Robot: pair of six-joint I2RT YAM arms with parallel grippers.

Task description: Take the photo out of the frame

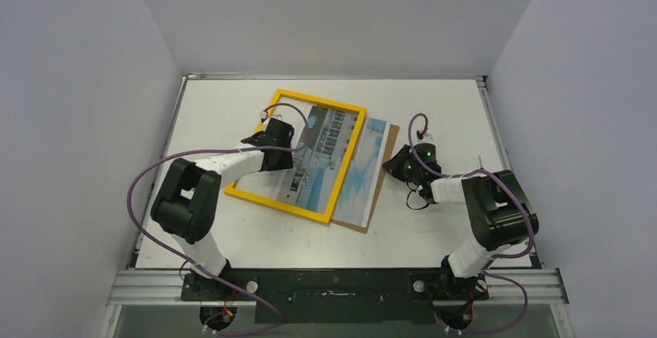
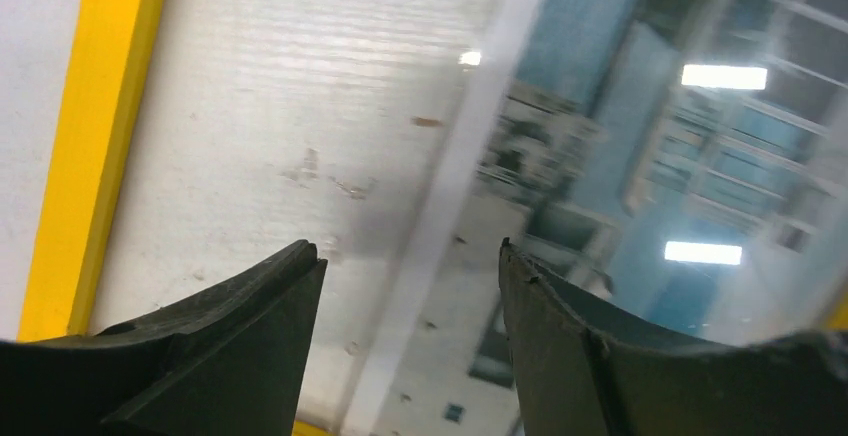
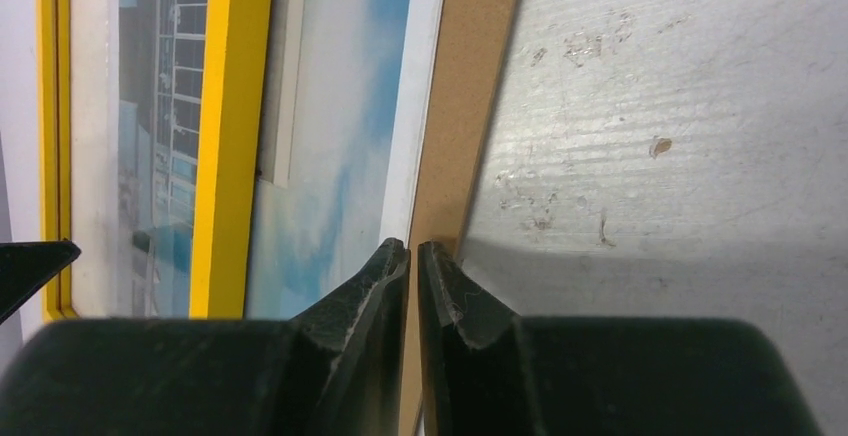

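On the table lies a yellow frame, with a glossy grey-and-blue building picture within its outline. Right of the frame, a blue-and-white sheet with a white border rests on a brown board. Above the frame's inside, over the picture's left margin, hovers my left gripper; its fingers stand wide apart with nothing between them. At the board's right edge is my right gripper, its fingertips a narrow gap apart in front of the brown strip. Whether they touch the board cannot be made out.
Bare white table lies free at the back right and along the front. Purple cables loop over both arms. Bright light reflections lie on the picture's glossy surface.
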